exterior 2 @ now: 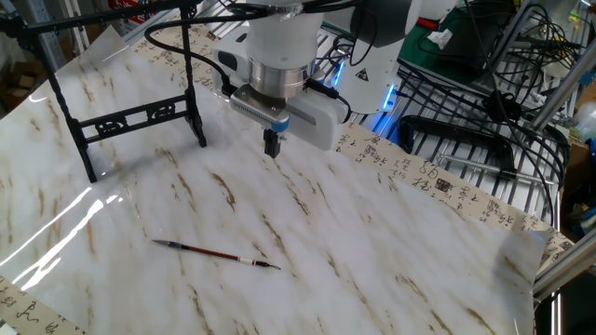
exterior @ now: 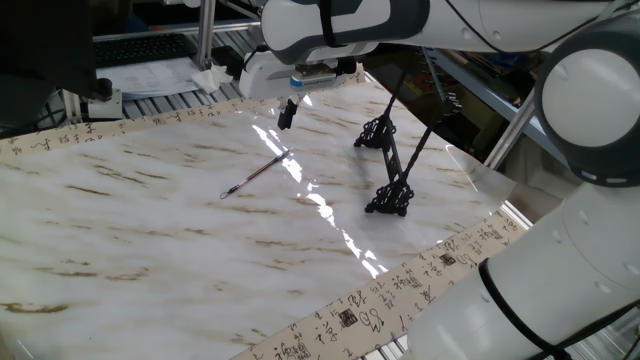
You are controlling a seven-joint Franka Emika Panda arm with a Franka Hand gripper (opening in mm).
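A slim brush with a dark reddish-brown handle (exterior 2: 216,254) lies flat on the marbled table mat. One end carries a small hanging loop, seen in exterior view 1. My gripper (exterior 2: 272,142) points down above the mat, clear of the brush and on the rack side of it. Its black fingertips (exterior: 287,114) sit close together, and nothing shows between them. A black ornate rack (exterior 2: 140,119) stands upright on the mat beside the gripper; its lower crossbar and feet show in exterior view 1, while its top is dark against the background there.
The glossy mat (exterior: 130,240) has borders printed with writing and is bare around the brush. Beyond its edge are a keyboard (exterior: 145,50) with papers, and a black tray (exterior 2: 456,144) on a slatted surface. Cables hang from the arm near the rack.
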